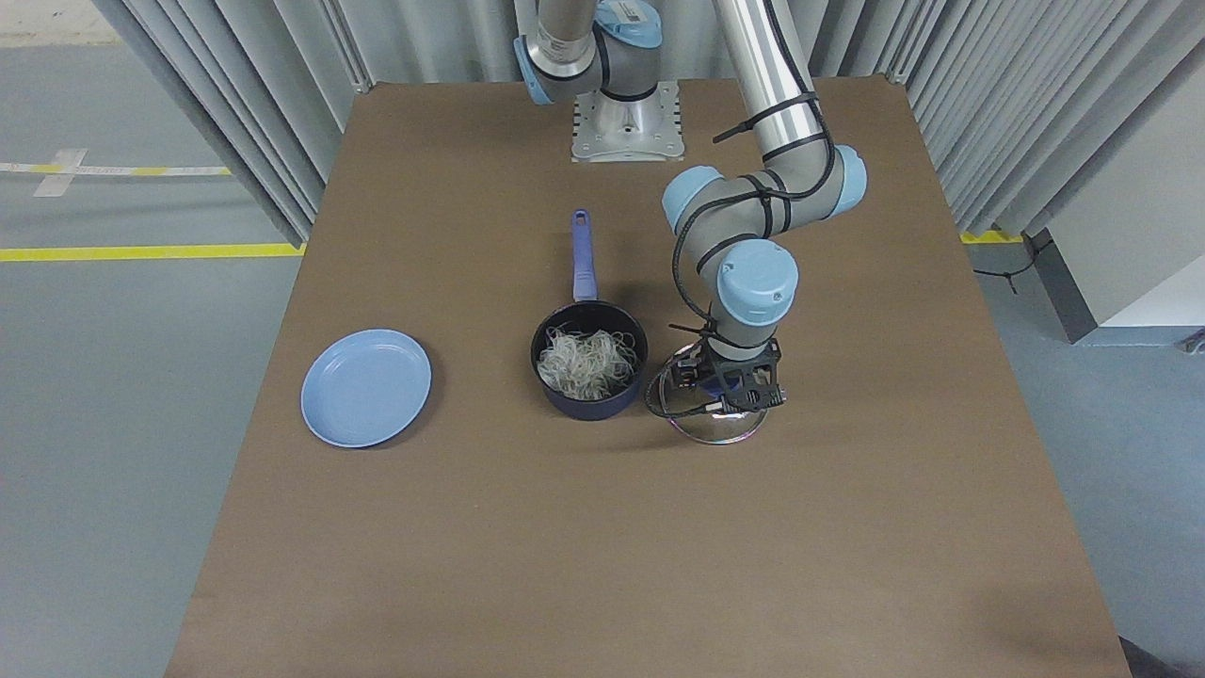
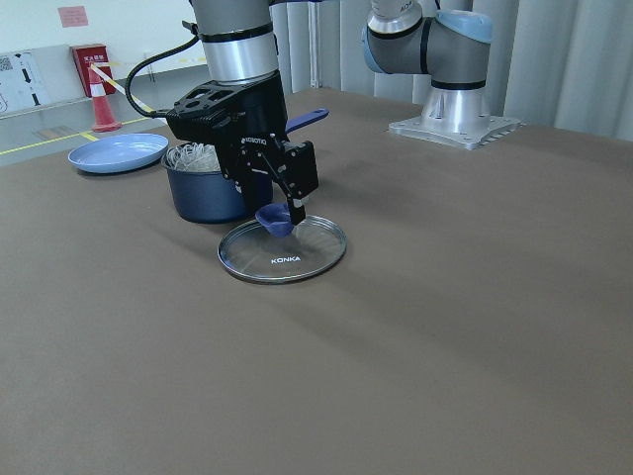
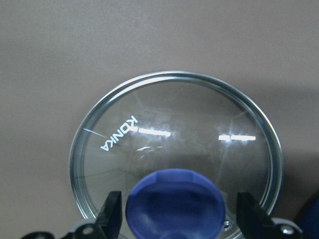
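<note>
A glass KONKA lid [image 3: 174,119] with a blue knob [image 3: 175,204] lies on the table beside the dark blue pan [image 2: 208,198], which holds pale noodles [image 1: 585,363] and has a purple handle [image 1: 583,250]. My gripper [image 2: 277,203] is over the lid, its two fingers on either side of the knob. In the wrist view a small gap shows beside the knob, so the fingers stand apart around it.
A blue plate [image 1: 364,386] sits left of the pan. The front and right of the brown table [image 1: 633,542] are clear. The robot's base [image 1: 627,136] stands at the back.
</note>
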